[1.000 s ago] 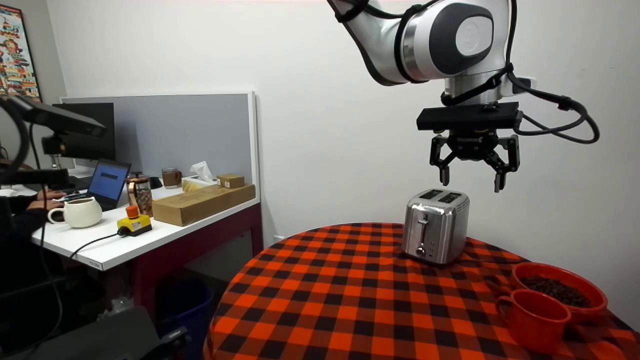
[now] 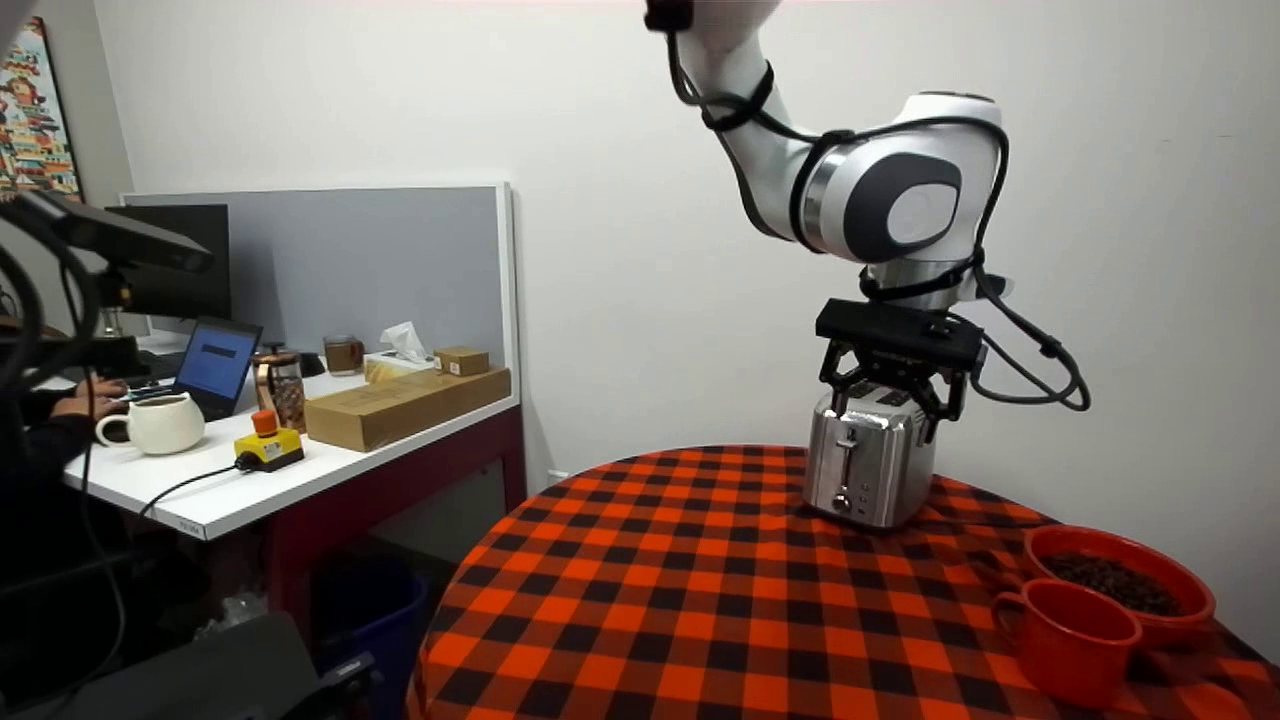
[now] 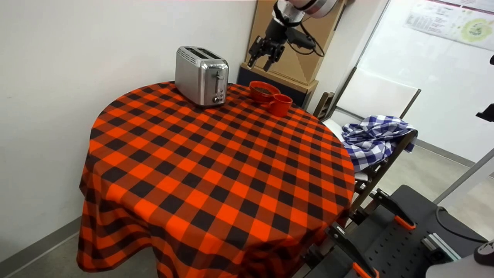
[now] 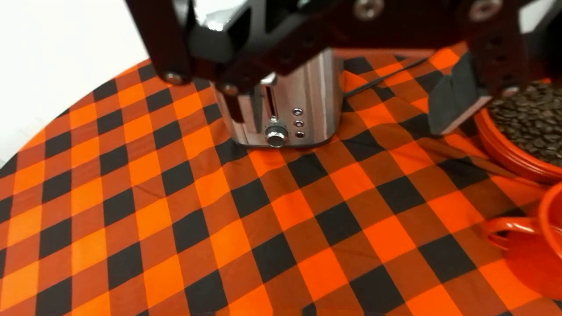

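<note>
My gripper (image 2: 885,418) is open, its fingers spread wide and pointing down, with nothing held between them. In exterior view 1 it overlaps the top of a silver two-slot toaster (image 2: 885,474). Exterior view 2 shows the gripper (image 3: 259,66) in the air, clear of the toaster (image 3: 190,79) and above the red bowl in the picture. In the wrist view the left finger covers part of the toaster's front, whose lever, knob (image 4: 276,136) and buttons show. A red bowl (image 4: 506,150) of dark beans and a red mug (image 4: 532,263) appear at the right.
A red-and-black checked cloth (image 3: 217,171) covers the round table, wide and bare in the middle. The toaster's dark cord (image 4: 376,81) runs toward the bowl side. A wall stands close behind, and a chair (image 3: 384,97) with a blue checked cloth stands beside the table.
In exterior view 1 my gripper has come down and slightly left, from above the toaster to overlapping its top. It looks turned a little. Toaster, bowl and mug have stayed put.
</note>
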